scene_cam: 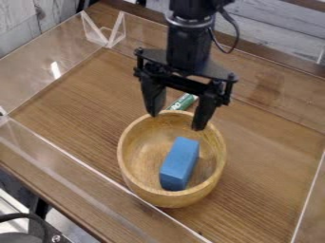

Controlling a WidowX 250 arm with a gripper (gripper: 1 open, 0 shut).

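My gripper [178,109] is a dark arm hanging from the top centre, its two black fingers standing wide apart over the back of a round tan bowl [135,162]. A blue block [181,162] lies inside the bowl, toward its front right, below the fingers with nothing of it between them. A small green and white object [184,102] lies behind the bowl, partly hidden by the gripper.
The wooden table [70,104] is clear left and right of the bowl. Clear low walls edge it. A dark cable shows at the bottom left.
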